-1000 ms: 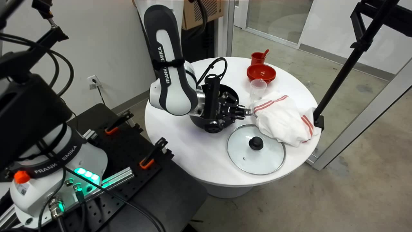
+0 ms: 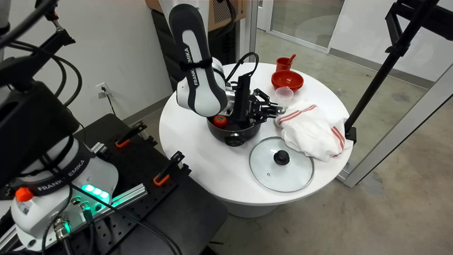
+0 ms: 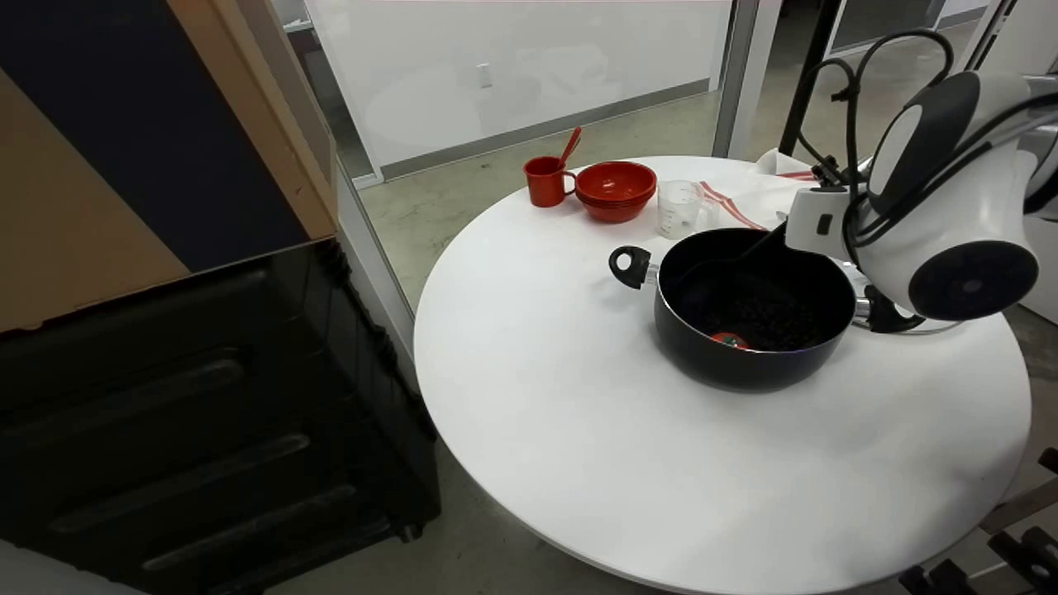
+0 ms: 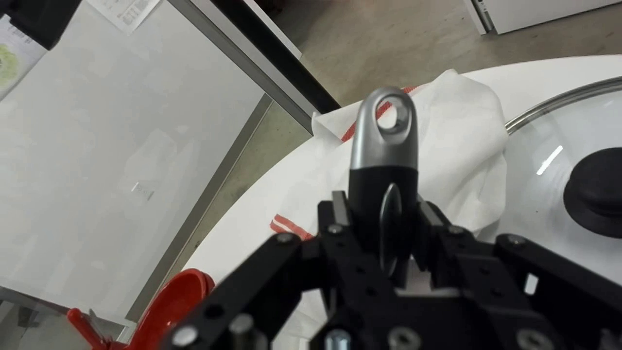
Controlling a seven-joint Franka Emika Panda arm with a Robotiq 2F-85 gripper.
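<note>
In the wrist view my gripper is shut on the black handle of a utensil, whose silver end with a hanging hole [image 4: 373,137] sticks up past the fingers. From exterior view 1, the gripper [image 2: 269,111] is level above the far right rim of a black pot [image 2: 235,138]. A red tomato [image 2: 219,121] shows inside the pot. Exterior view 2 looks into the same pot [image 3: 749,367], where the utensil's black lower part [image 3: 731,269] slants down inside; the tomato [image 3: 729,340] lies near the wall. Whether the utensil touches the tomato cannot be seen.
A glass lid [image 2: 267,174] lies in front of a crumpled white towel [image 2: 308,131]. Behind stand a clear measuring cup [image 3: 679,210], red bowls [image 3: 615,188] and a red mug [image 3: 545,183]. The table's near left part [image 3: 555,426] is bare.
The arm and gripper have shifted rightward and slightly back over the pot in exterior view 1. The tomato, hidden before, now shows there. Lid, towel and red dishes stay put.
</note>
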